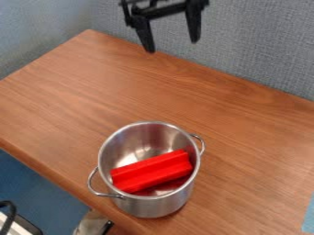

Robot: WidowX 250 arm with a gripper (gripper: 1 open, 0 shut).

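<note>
A steel pot (164, 204) with two side handles sits on the wooden table near its front edge, at the bottom centre of the view. Inside it lies a red bar-shaped object (152, 171), tilted diagonally. My gripper (171, 38) hangs at the top of the view, high above and behind the pot, open and empty, its black fingers apart against the grey wall.
The wooden table (73, 92) is bare around the pot. A grey textured wall (258, 46) bounds the back and left. A blue floor shows beyond the table's front-left edge, with some hardware in the bottom-left corner.
</note>
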